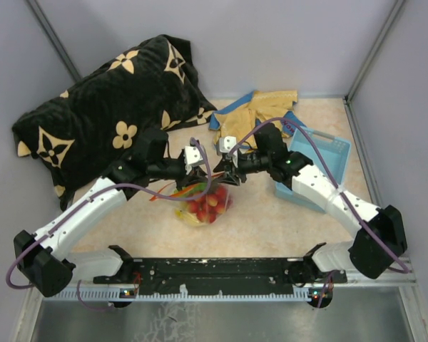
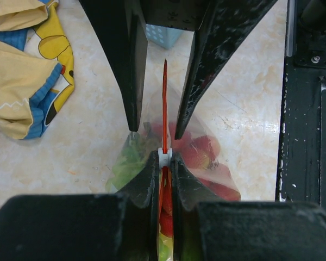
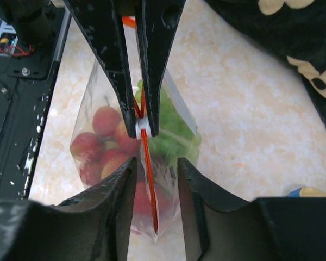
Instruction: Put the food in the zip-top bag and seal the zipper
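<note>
A clear zip top bag with red fruit and something green inside lies mid-table, its mouth edged by an orange zipper strip. My left gripper is shut on the white zipper slider, partway along that strip. Opposite it, my right gripper is part open, its two fingers on either side of the strip's free end without pinching it. In the top view both grippers nearly meet over the bag and hide part of its mouth.
At the right stands an empty light-blue basket. Behind the grippers lies a yellow and blue cloth, and a black patterned blanket fills the back left. Bare table shows in front of the bag.
</note>
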